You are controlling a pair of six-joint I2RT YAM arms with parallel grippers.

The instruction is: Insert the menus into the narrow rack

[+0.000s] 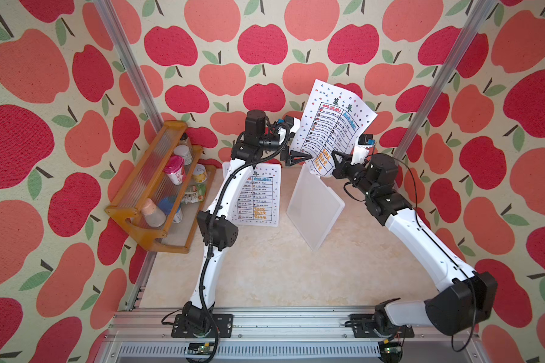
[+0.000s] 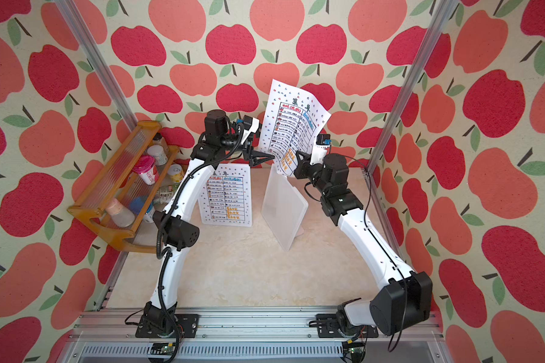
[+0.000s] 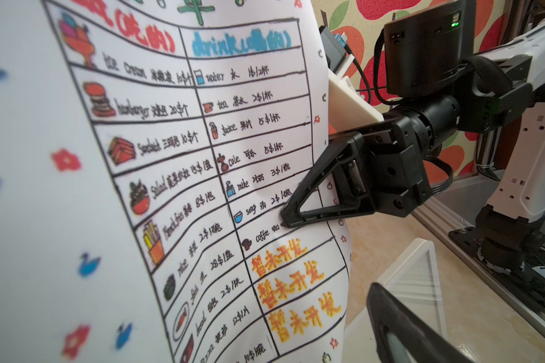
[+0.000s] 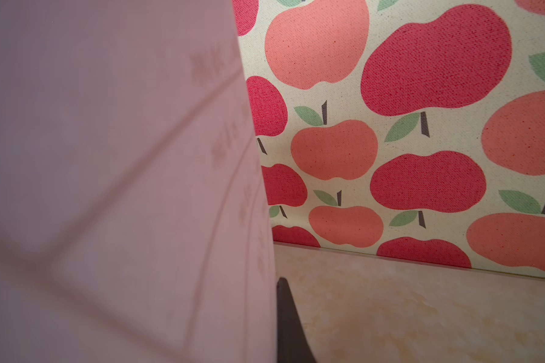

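A bent menu sheet (image 1: 327, 121) (image 2: 287, 121) (image 3: 133, 151) stands raised above the white rack (image 1: 315, 208) (image 2: 282, 205). My right gripper (image 1: 339, 163) (image 2: 302, 163) is shut on the sheet's right part; in the left wrist view its dark finger (image 3: 302, 193) lies across the front, and in the right wrist view the paper's back fills the left half. My left gripper (image 1: 296, 156) (image 2: 260, 156) is open at the sheet's lower left, one finger (image 3: 393, 320) below it in its wrist view. A second menu (image 1: 254, 193) (image 2: 227, 196) lies behind the left arm.
A wooden shelf (image 1: 118, 214) with jars and cups stands along the left side. The front of the table (image 1: 308, 278) and the area right of the rack are clear.
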